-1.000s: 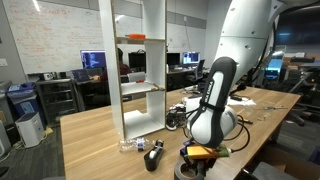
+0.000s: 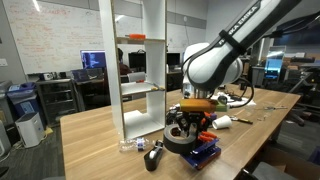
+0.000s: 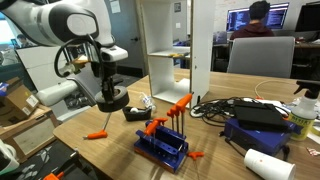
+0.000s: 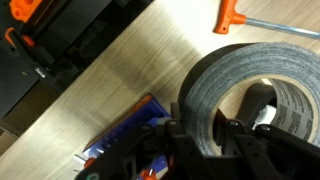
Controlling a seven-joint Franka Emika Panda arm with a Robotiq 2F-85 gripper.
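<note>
A roll of dark tape (image 4: pixel 215 85) fills the right of the wrist view, its ring wall between the fingers of my gripper. In exterior view 1 the tape roll (image 2: pixel 180 139) hangs under my gripper (image 2: pixel 190 124), which is shut on it. From exterior view 2, the tape roll (image 3: pixel 112 101) shows below the gripper (image 3: pixel 110 90), raised above the table. The fingertips are largely hidden by the roll and the gripper's body.
A blue rack (image 3: pixel 162 150) holding orange-handled hex keys (image 3: pixel 182 103) stands close by. An orange screwdriver (image 3: pixel 97 135) lies loose on the table. Behind are a white shelf (image 2: pixel 131 70), a dark mouse-like object (image 2: pixel 153 156) and a clear bottle (image 2: pixel 133 145). Bare wood lies at left.
Over the last second my gripper has risen, carrying the tape roll up from low near the table's front edge. The shelf, bottle and dark object have stayed put.
</note>
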